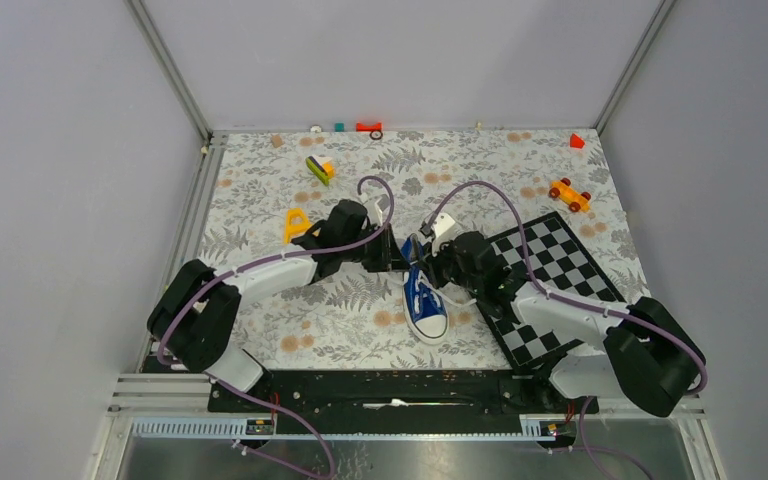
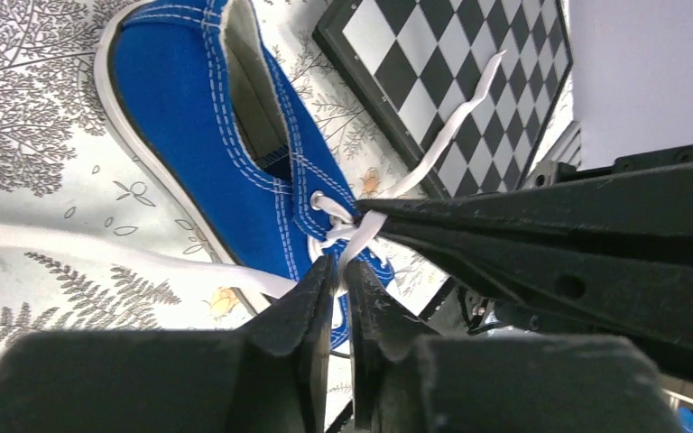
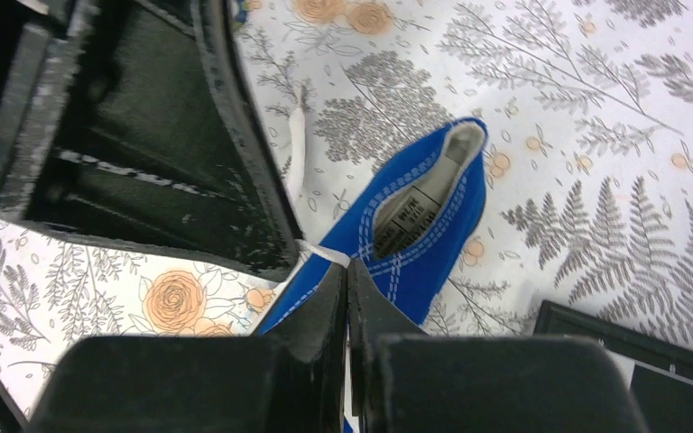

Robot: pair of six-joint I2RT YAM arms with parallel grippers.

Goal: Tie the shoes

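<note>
The blue sneaker [image 1: 425,305] lies with its white toe toward the front, its laced middle partly hidden under both grippers. A short piece of white lace [image 2: 361,239] spans the two grippers just above it. My left gripper has its fingertips almost together at one end of that lace; whether they grip it is unclear. At the other end, my right gripper is shut on the lace. One loose strand [image 2: 189,270] stretches left from the shoe, and another strand [image 2: 456,117] reaches over the checkered board.
A black-and-white checkered board [image 1: 550,285] lies close to the right of the shoe, under the right arm. A yellow toy car [image 1: 569,195] and a yellow toy [image 1: 296,224] sit farther out. The front left of the table is clear.
</note>
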